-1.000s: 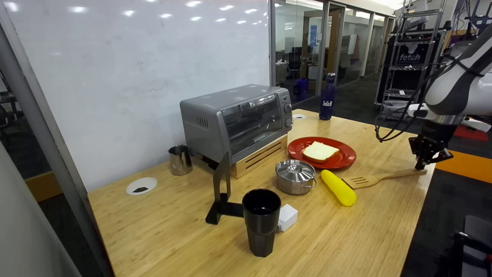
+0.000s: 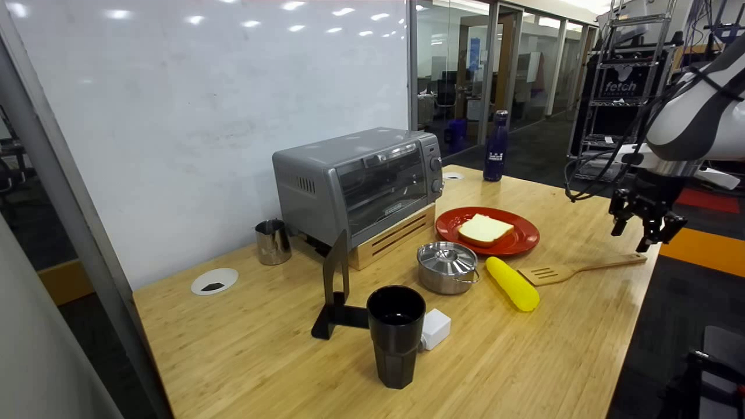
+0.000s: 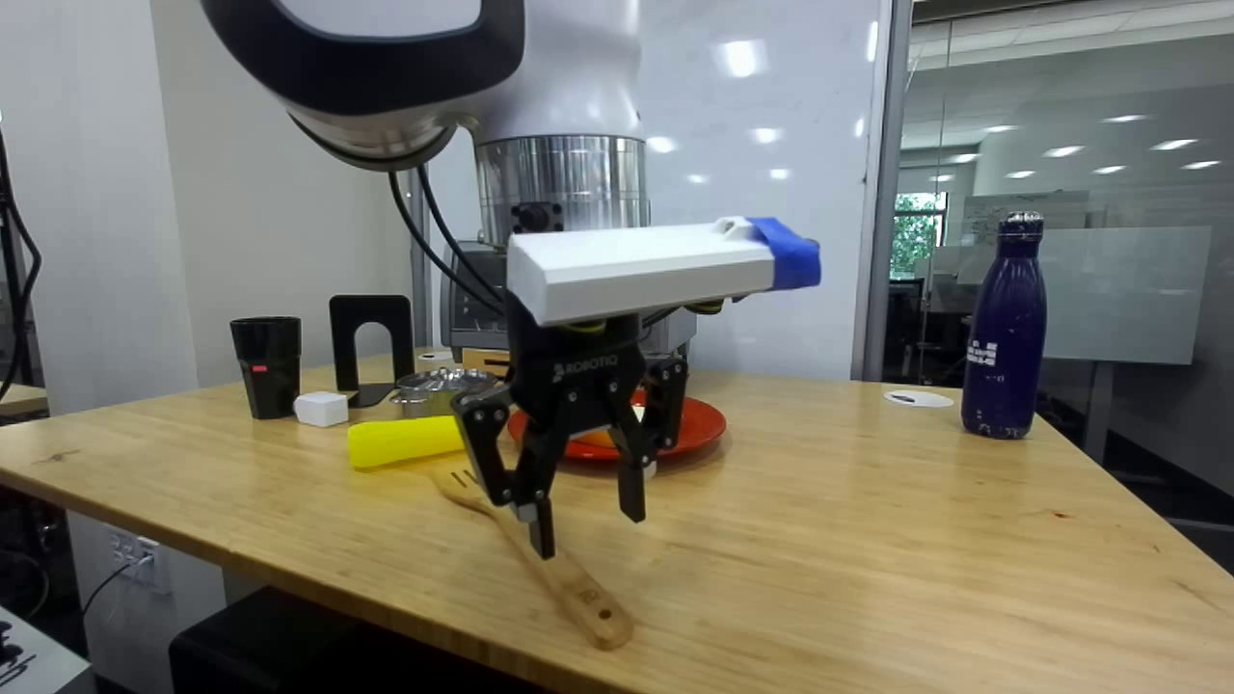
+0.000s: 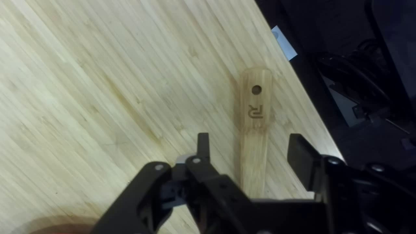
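A wooden slotted spatula (image 2: 559,271) lies flat on the table, its handle (image 3: 590,607) reaching toward the table's edge. Above that handle hangs my gripper (image 3: 586,522), open, with its fingers apart and nothing held. In the wrist view the handle (image 4: 255,156) runs through the gap between the two fingertips, with bare wood on both sides of it. From exterior view 1 the gripper (image 2: 631,236) is clear of the tabletop, a little higher than the handle's end.
Near the spatula's head are a yellow object (image 2: 513,283), a lidded steel pot (image 2: 447,267) and a red plate (image 2: 527,238) with bread. A toaster oven (image 2: 356,178) stands behind, a blue bottle (image 3: 1004,330) at the far corner. The front-right tabletop in exterior view 2 is clear.
My gripper has risen from the end of the spatula handle, and its fingers have spread apart. The spatula stays where it was on the table.
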